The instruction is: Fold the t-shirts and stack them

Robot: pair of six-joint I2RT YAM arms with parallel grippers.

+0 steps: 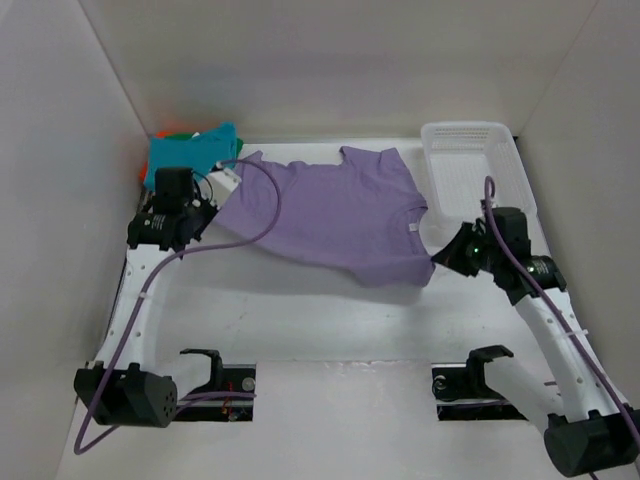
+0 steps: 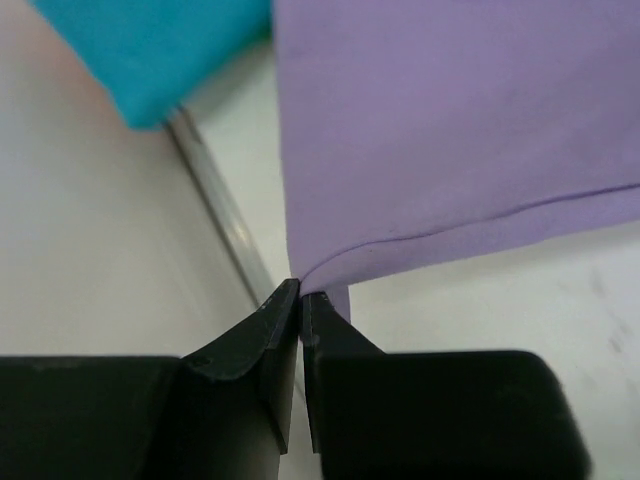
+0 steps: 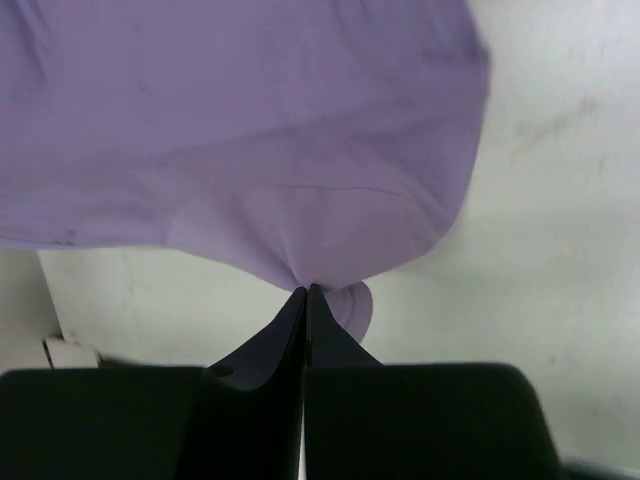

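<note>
A purple T-shirt lies spread across the white table, its near edge held by both grippers. My left gripper is shut on its left corner; in the left wrist view the cloth runs into the fingertips. On the right, my gripper is shut on the other near corner, where the fabric bunches at the tips in the right wrist view. A teal folded shirt lies on a small pile at the back left.
A white plastic basket stands at the back right, beside the right arm. The front strip of table is clear. Walls bound both sides and the back.
</note>
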